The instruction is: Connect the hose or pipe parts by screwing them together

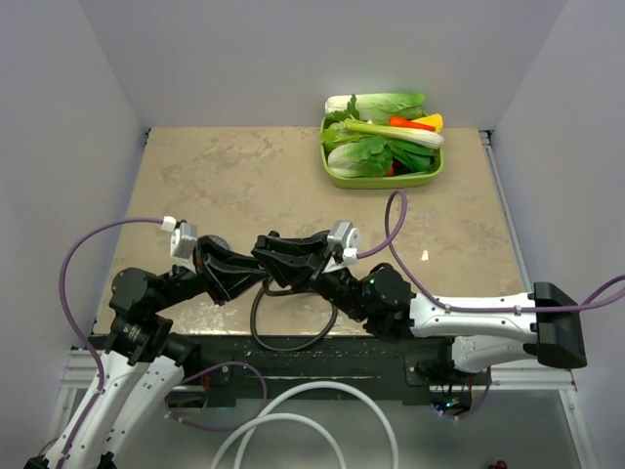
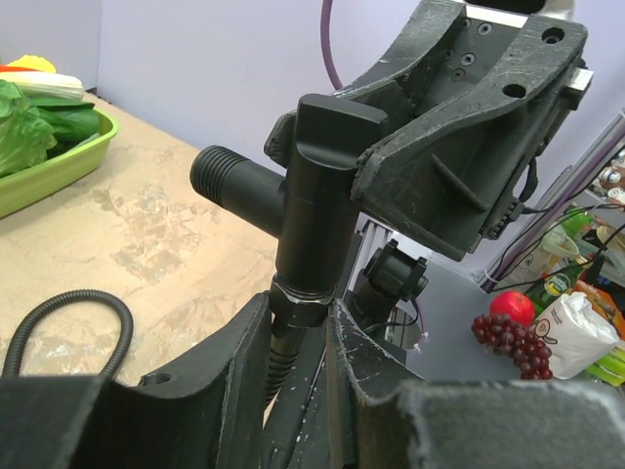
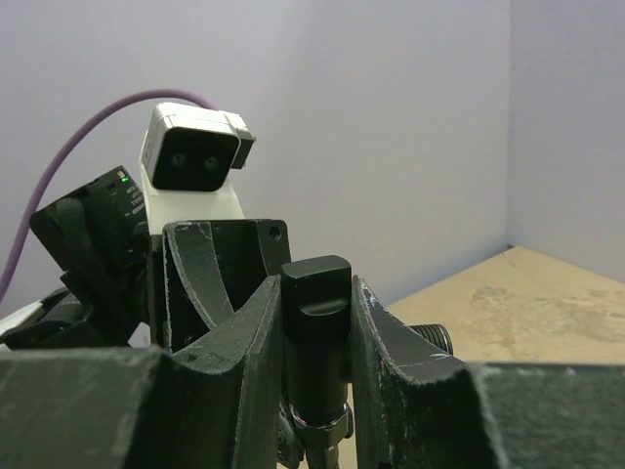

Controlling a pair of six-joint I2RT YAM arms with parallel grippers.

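A black fitting (image 2: 317,186) with a threaded side stub stands upright between both grippers. In the left wrist view my left gripper has its fingers round the narrow lower part, above the ribbed hose. My right gripper is at the upper body; in the right wrist view its fingers flank the top of the fitting (image 3: 315,283). How firmly either gripper closes on it is hard to tell. The dark hose (image 1: 298,344) loops on the worktop (image 1: 195,166) beneath the grippers.
A green basket of vegetables (image 1: 381,179) stands at the back right. The back left of the worktop is clear. White tubing (image 1: 327,389) loops below the front edge. Walls enclose both sides.
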